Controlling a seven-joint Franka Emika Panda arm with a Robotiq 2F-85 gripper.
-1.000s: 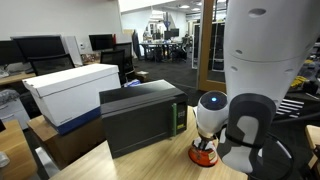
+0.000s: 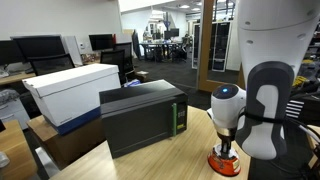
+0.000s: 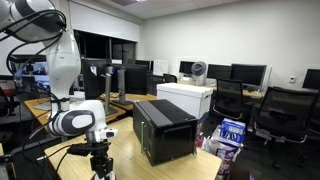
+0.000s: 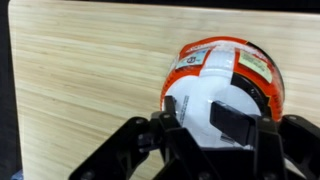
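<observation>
A round container with a red-orange rim, a black band, labels and a white top sits beneath my gripper in the wrist view. My fingers stand apart over the white top, and white surface shows between them. Whether they press on any part of it is unclear. In exterior view 1 the red container is at the right of the wooden table, with my gripper directly above. The arm hides much of the contact in exterior view 2.
A large black box stands on the table left of the arm, with a white-lidded box farther left. Bare wood lies left of the container in the wrist view. Office chairs stand beyond the table.
In exterior view 1, the arm and the red container have both shifted right, away from the black box. The container is also slightly lower in the picture. The boxes have stayed put.
</observation>
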